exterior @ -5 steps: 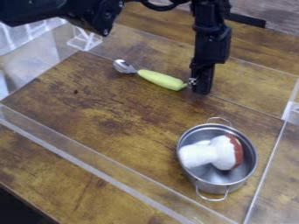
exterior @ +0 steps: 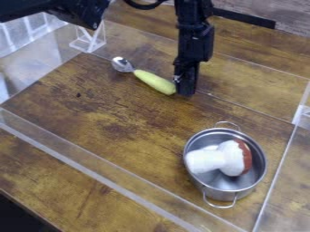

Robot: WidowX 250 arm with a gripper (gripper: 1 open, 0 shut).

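Observation:
My black gripper (exterior: 184, 84) is low over the upper middle of the table, at the right end of a pale yellow-green, elongated object (exterior: 154, 82); its fingers look shut, and whether they touch that object is hard to tell. A silver spoon-like piece (exterior: 122, 64) lies at the object's left end. A steel pot (exterior: 229, 190) with two handles stands at the lower right, holding a white object with a reddish-brown part (exterior: 216, 159).
The wooden table (exterior: 85, 127) is clear in the middle and lower left. Transparent edging runs along the left and bottom, and a white rack-like fixture (exterior: 89, 34) is at the upper left.
My gripper has moved leftward from the right, and the yellow-green object with the silver piece has shifted a little to the left with it.

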